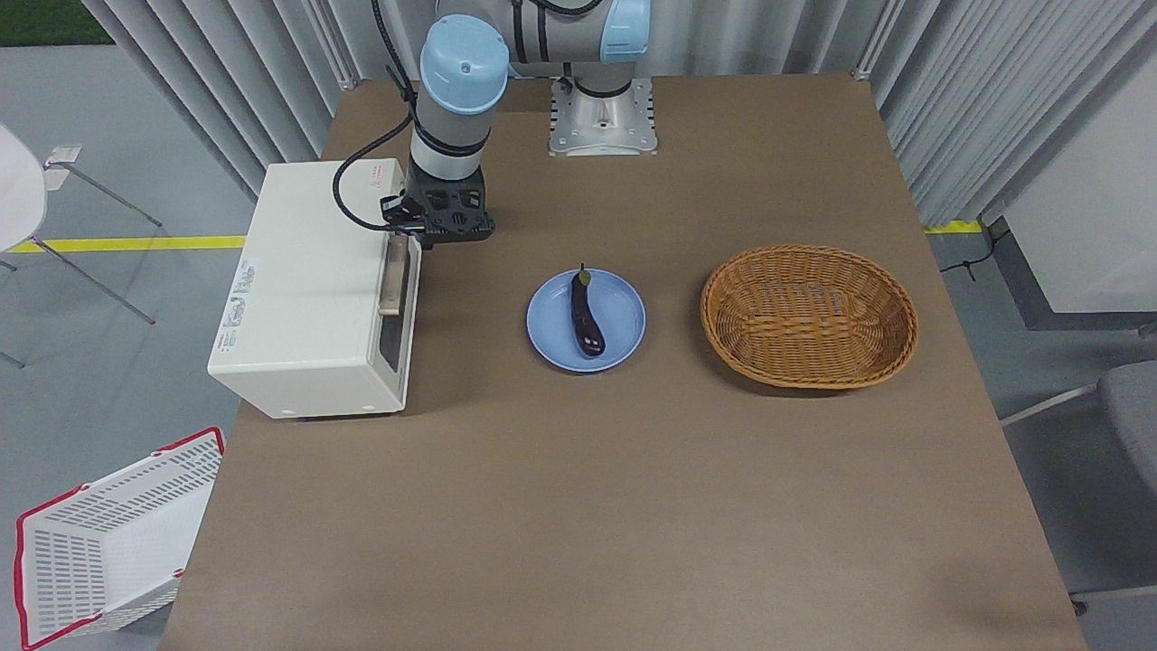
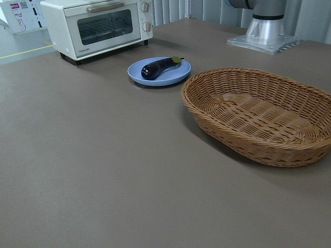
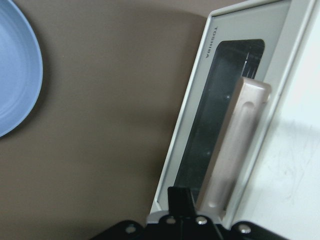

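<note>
A white toaster oven [image 1: 293, 282] stands at the left of the table, its door closed in the left view [image 2: 103, 28]. Its bar handle [image 3: 235, 145] fills the right of the wrist view, just beyond my gripper. From the front, my gripper [image 1: 434, 217] hangs over the oven's door side; whether it is open or shut is unclear. A dark eggplant [image 1: 586, 320] lies on a blue plate [image 1: 618, 309], right of the oven.
A wicker basket [image 1: 808, 315] sits right of the plate. The front of the table [image 1: 629, 510] is clear. A white crate [image 1: 119, 532] is on the floor at front left. The arm's base is at the back.
</note>
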